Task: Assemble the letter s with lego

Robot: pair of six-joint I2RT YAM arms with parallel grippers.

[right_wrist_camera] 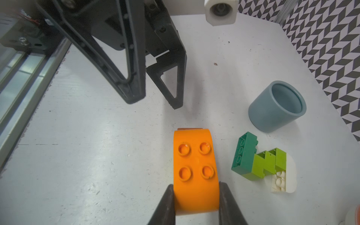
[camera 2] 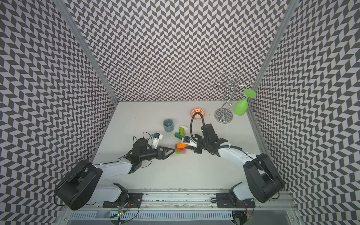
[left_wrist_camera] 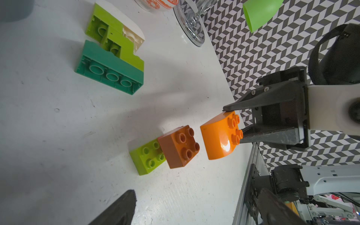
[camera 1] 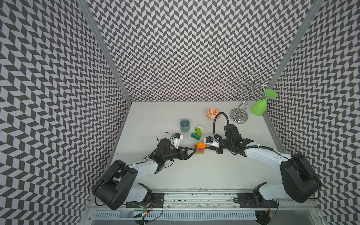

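An orange curved brick is held by my right gripper, raised just beside a red-brown brick that sits on or against a lime brick on the table. My left gripper stands open to the left of these, nothing between its fingers; its fingertips are blurred at the bottom of the left wrist view. Behind them lies a group of dark green, lime and white bricks.
A blue-grey cup stands behind the bricks. An orange patterned bowl, a chrome stand and a green goblet are at the back right. The front and left of the table are mostly clear.
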